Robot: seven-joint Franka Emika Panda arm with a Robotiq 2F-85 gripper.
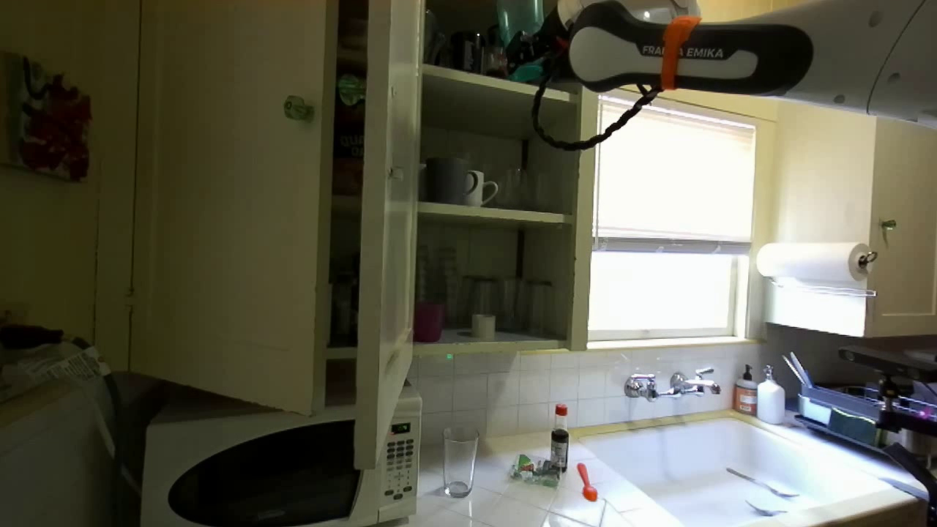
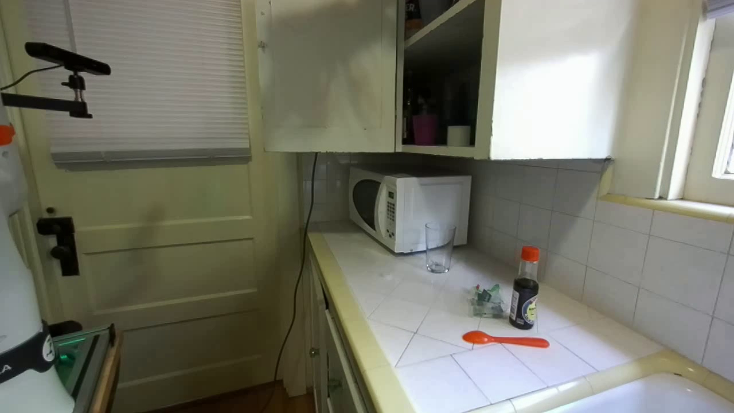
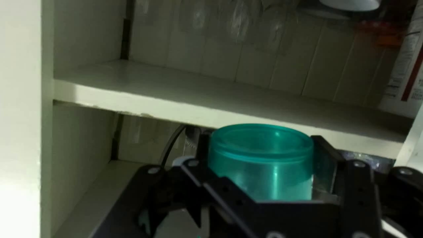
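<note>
A translucent teal cup-like container (image 3: pixel 261 170) fills the middle of the wrist view, with a black finger pressed against each side. My gripper is shut on it. Behind it crosses the front edge of a cabinet shelf (image 3: pixel 186 107). In exterior view 1 the teal container (image 1: pixel 520 19) shows at the top edge, by the upper shelf of the open cabinet, partly cut off by the frame. Dark gripper parts (image 1: pixel 534 60) sit just below and right of it, in front of that shelf. Whether the container touches the shelf cannot be told.
Dark jars (image 1: pixel 467 53) stand on the upper shelf, left of the gripper. Mugs (image 1: pixel 448 180) occupy the middle shelf. The open cabinet door (image 1: pixel 386 237) juts out at left. On the counter are a clear glass (image 2: pixel 438 248), a sauce bottle (image 2: pixel 524 292) and a red spoon (image 2: pixel 506 339).
</note>
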